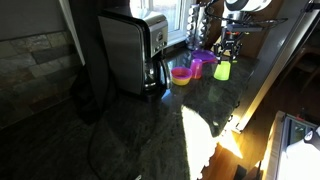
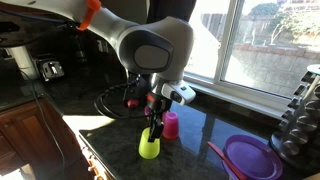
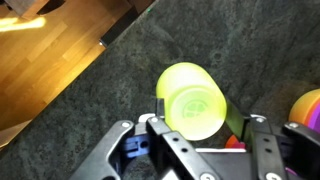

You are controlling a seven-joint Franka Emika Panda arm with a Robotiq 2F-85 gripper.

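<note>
A lime-green cup (image 3: 194, 112) is between the fingers of my gripper (image 2: 153, 126), which is shut on it. The cup looks upside down: its round base faces the wrist camera, and in exterior view 2 the green cup (image 2: 149, 146) widens downward. Its lower edge is at or just above the dark counter; I cannot tell whether it touches. In exterior view 1 the green cup (image 1: 222, 71) shows at the far end of the counter, below the arm.
Close by stands a pink cup (image 2: 171, 125). Stacked colourful bowls (image 1: 181, 75) lie nearer the coffee maker (image 1: 135, 50). A purple plate (image 2: 246, 157) rests near the window. Dark counter (image 3: 110, 100) around the cup is open toward the drawer side.
</note>
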